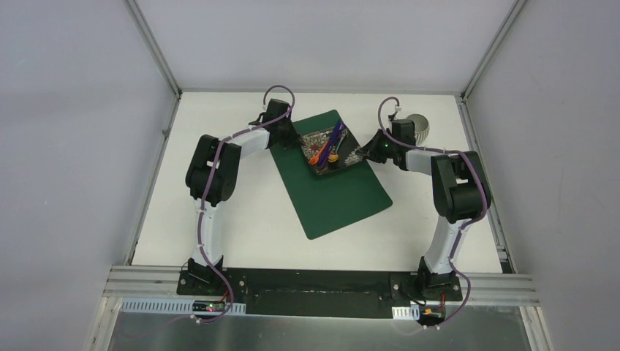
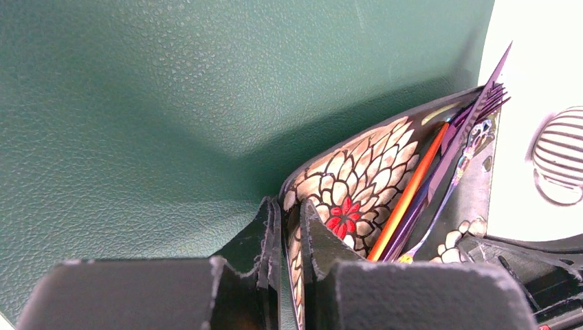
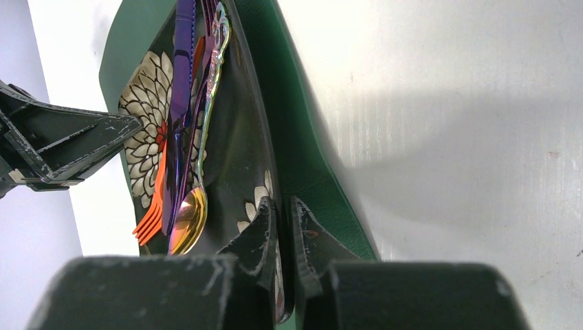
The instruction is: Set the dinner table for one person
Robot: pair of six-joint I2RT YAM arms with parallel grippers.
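A dark square plate with flower patterns (image 1: 344,155) is over the green placemat (image 1: 336,208), carrying several utensils: an orange fork (image 3: 153,206), a purple knife (image 3: 181,75), a gold spoon (image 3: 189,218) and other purple pieces. My left gripper is shut on one edge of the plate, at its upper left in the top view. My right gripper is shut on the opposite edge, at the right. In both wrist views the rim runs between the fingertips.
A ribbed white cup (image 1: 417,126) stands on the white table (image 1: 219,241) at the back right, just behind my right arm. The front and left of the table are clear.
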